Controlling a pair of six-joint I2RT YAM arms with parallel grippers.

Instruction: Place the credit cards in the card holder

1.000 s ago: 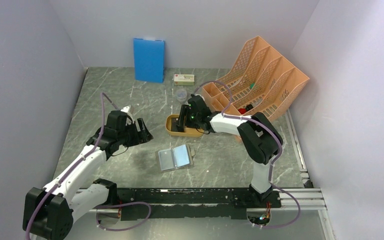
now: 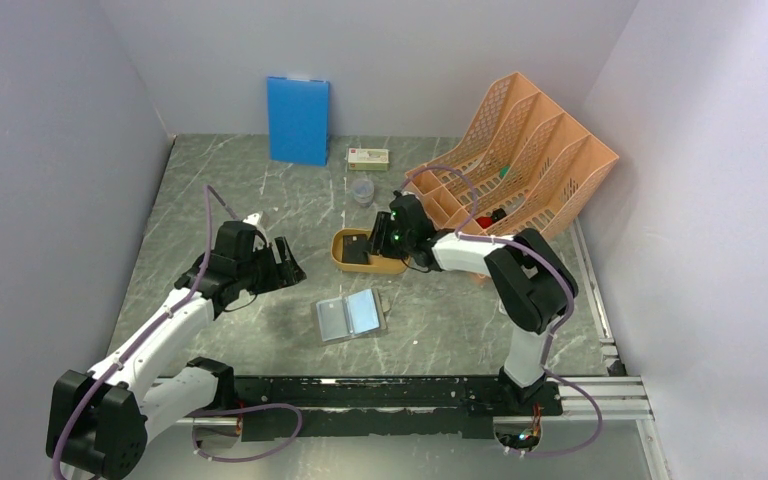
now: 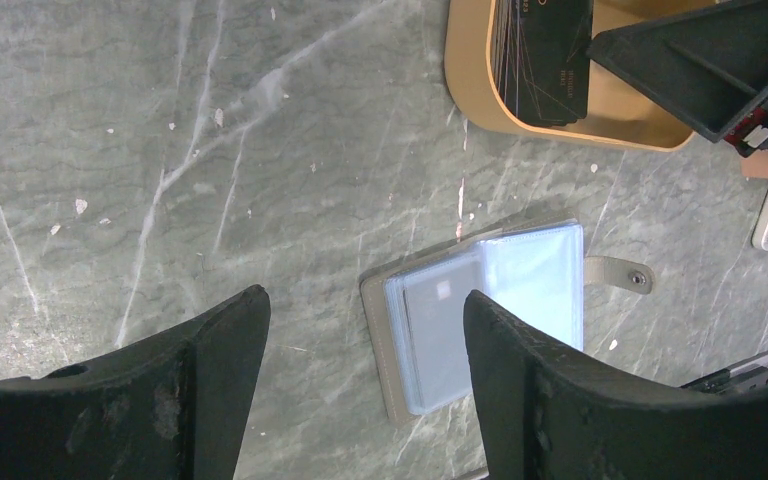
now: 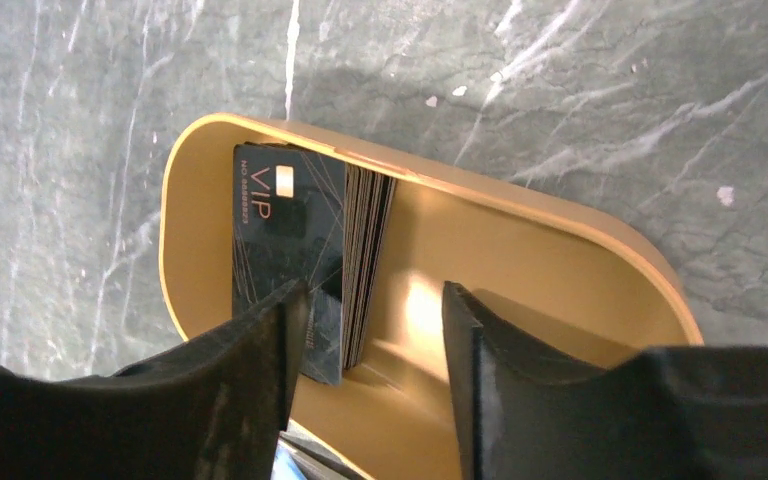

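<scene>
Several black cards [image 4: 290, 225] lean in a stack at one end of a tan oval tray [image 4: 520, 205]; the front one reads VIP. Over the tray, my right gripper has its fingers apart, with the stack's edge below and between them and no card gripped. In the top view the right gripper [image 2: 375, 236] hangs just right of the cards [image 2: 356, 249]. The card holder [image 2: 349, 316] lies spread on the table, its clear sleeves [image 3: 440, 320] facing up. My left gripper is open and empty, up and left of the holder.
Behind the tray stand a small clear cup [image 2: 362, 190] and a green-white box [image 2: 368, 159]. A blue panel [image 2: 298, 120] leans on the back wall. An orange slotted rack [image 2: 535, 150] fills the back right. Table left of the tray is clear.
My right gripper has shifted a little to the right, off the card stack, and its fingers have narrowed. The left arm, tray and holder look unmoved.
</scene>
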